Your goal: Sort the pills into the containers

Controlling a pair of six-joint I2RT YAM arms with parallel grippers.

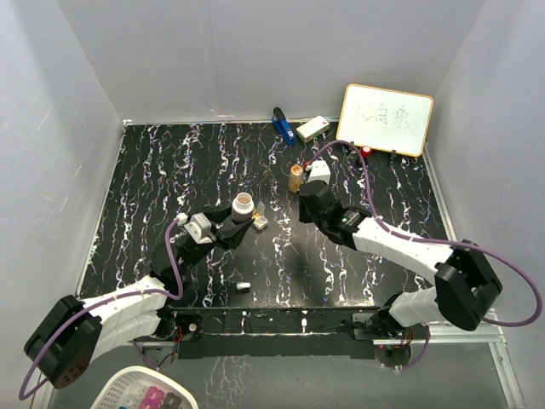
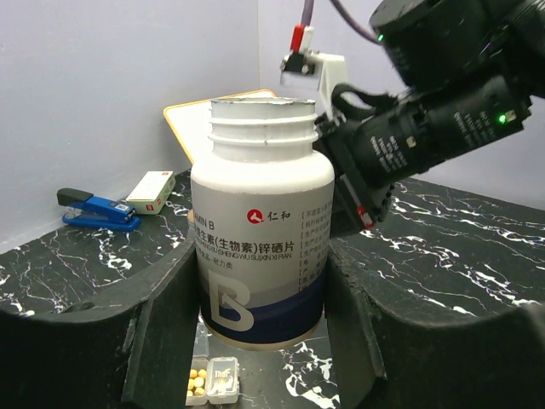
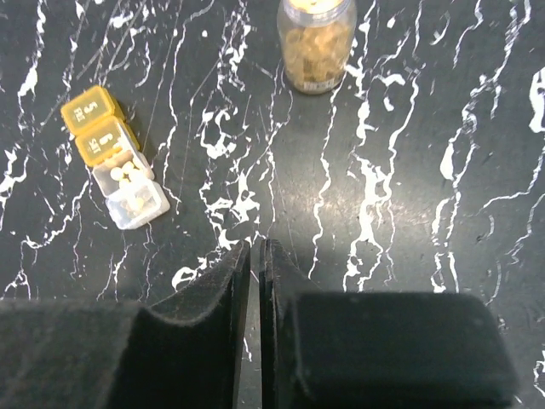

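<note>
My left gripper is shut around a white, labelled bottle (image 2: 264, 213), held upright without its lid, its mouth showing from above in the top view. A small white cap (image 1: 243, 287) lies alone near the front of the table. Below the bottle is a pill box (image 3: 100, 126); its two yellow lids are down, and light round pills (image 3: 126, 173) show in an open compartment. Over the table, to the right of the box, my right gripper is shut; only a thin gap shows between its fingers, with nothing visible in it.
A clear jar of yellow pills (image 3: 317, 51) stands behind the right gripper. Further back are a blue stapler (image 1: 283, 125), a small carton (image 1: 312, 129), a red-topped item (image 1: 365, 152) and a whiteboard (image 1: 386, 119). A white basket (image 1: 128, 383) sits off the front edge.
</note>
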